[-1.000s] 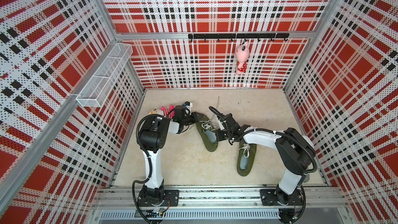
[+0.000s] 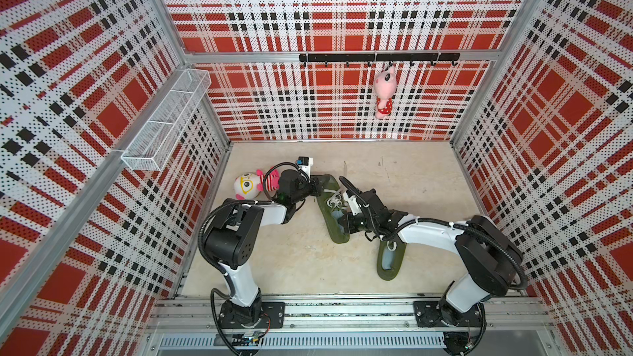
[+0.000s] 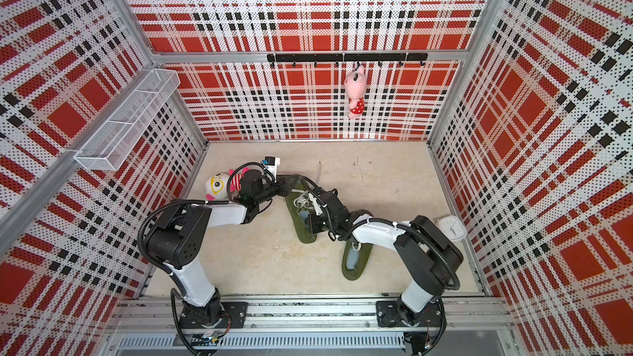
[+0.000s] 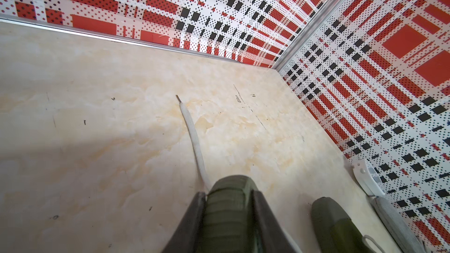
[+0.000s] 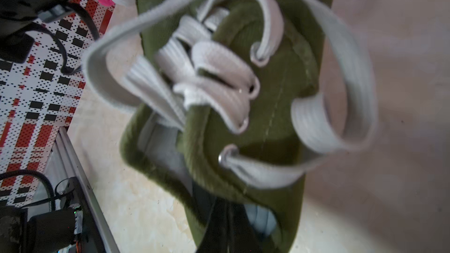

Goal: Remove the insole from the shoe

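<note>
An olive green shoe (image 2: 331, 224) with white laces (image 5: 225, 70) is in the middle of the table, held at its toe (image 4: 229, 206) by my shut left gripper (image 2: 316, 186). My right gripper is shut at the shoe's opening, in front of the pale insole (image 5: 260, 217); nothing shows between its fingers. The second green shoe (image 3: 356, 267) lies to the right, nearer the front, under the right arm.
A plush toy (image 2: 247, 186) lies at the back left and a pink one (image 2: 384, 92) hangs on the back rail. A white clock (image 3: 451, 227) sits by the right wall. The back of the table is largely clear.
The shoe and my left gripper have moved slightly up in the top left view, being lifted and not toward the back.
</note>
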